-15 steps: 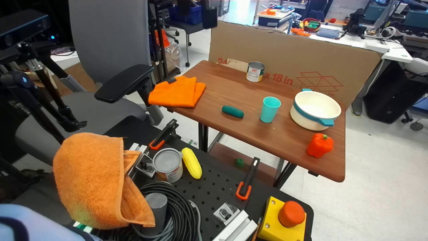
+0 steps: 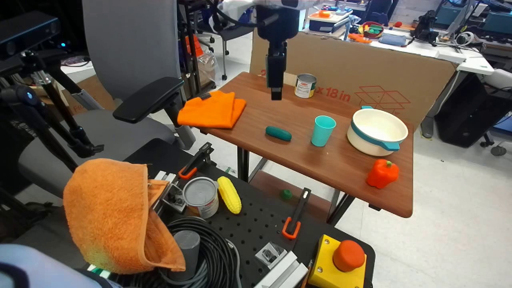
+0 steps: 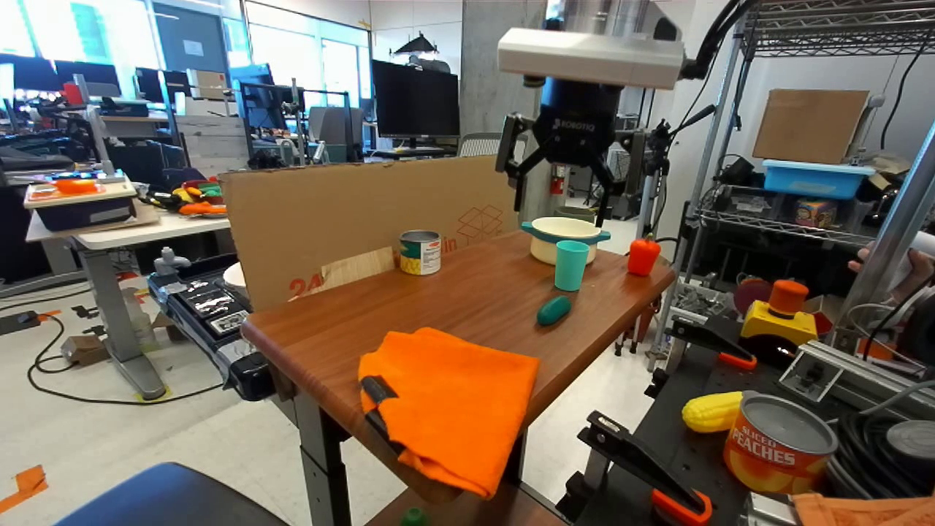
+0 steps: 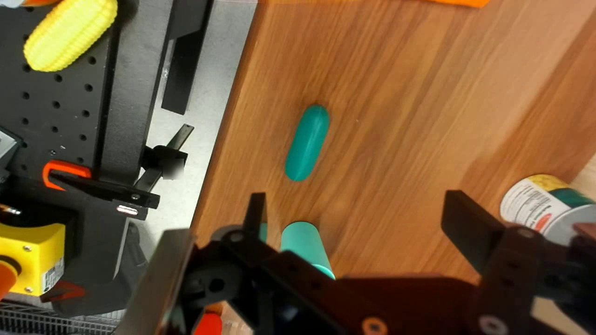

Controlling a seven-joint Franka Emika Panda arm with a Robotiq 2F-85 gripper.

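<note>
My gripper [image 3: 561, 210] hangs above the wooden table [image 2: 254, 101], its fingers spread wide with nothing between them. In the wrist view the dark fingers [image 4: 254, 215] frame bare wood and the turquoise cup [image 4: 306, 244], which is partly hidden below. A dark green cucumber-like piece [image 4: 308, 143] lies near the table's front edge, beside the upright cup. Farther right stand the cream pot [image 2: 377, 129] with teal handles and a red pepper [image 2: 382, 173]. At the back of the table is a can [image 2: 305, 86]. A folded orange cloth [image 3: 451, 403] covers the table's left end.
A cardboard panel [image 2: 331, 62] walls off the table's back edge. On the black cart in front are yellow corn [image 2: 229, 195], a peach can [image 3: 780, 444], clamps, cables and a yellow box with a red button [image 2: 337, 261]. The tabletop between the orange cloth and the can is clear.
In exterior view 1 my gripper has come lower and farther right, from the top edge to above the table. The objects on the table look unmoved.
</note>
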